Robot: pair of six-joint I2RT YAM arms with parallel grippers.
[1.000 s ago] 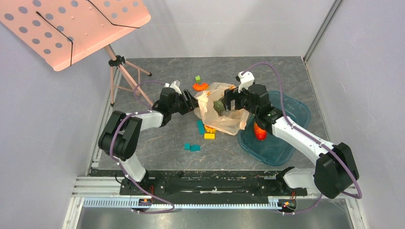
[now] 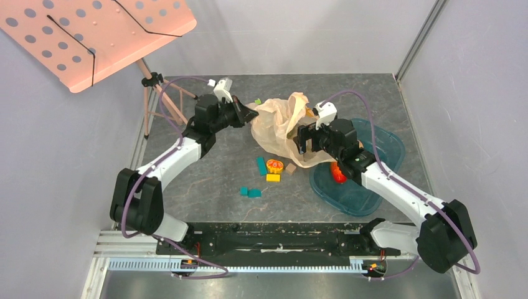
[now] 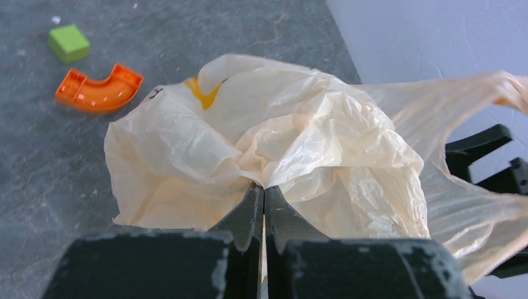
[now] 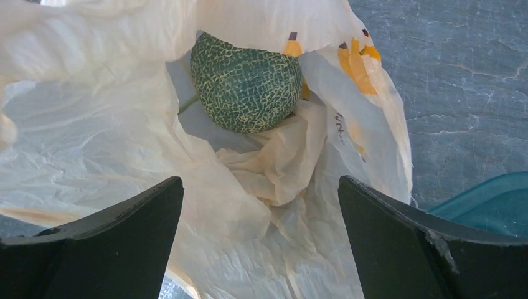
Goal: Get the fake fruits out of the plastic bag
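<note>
My left gripper is shut on the closed end of the plastic bag [image 2: 274, 124], pinching its thin crumpled film and lifting that end off the table. In the right wrist view a dark green netted melon [image 4: 246, 81] rests inside the bag, partly covered by the film at its top. Wide open, my right gripper stands at the bag's mouth with nothing gripped between its fingers. From above, the right gripper and the raised film hide the melon. A red fruit [image 2: 338, 174] lies in the teal tray [image 2: 392, 152], under the right forearm.
Yellow, teal and tan toy blocks lie in front of the bag, among them a teal block [image 2: 261, 166] and a yellow block [image 2: 273, 178]. Behind the bag are an orange curved piece [image 3: 99, 90] and a green cube [image 3: 68, 43]. Bare table fills the front left.
The left gripper has gone from open to shut on the bag, and is now farther from the robot with that end raised.
</note>
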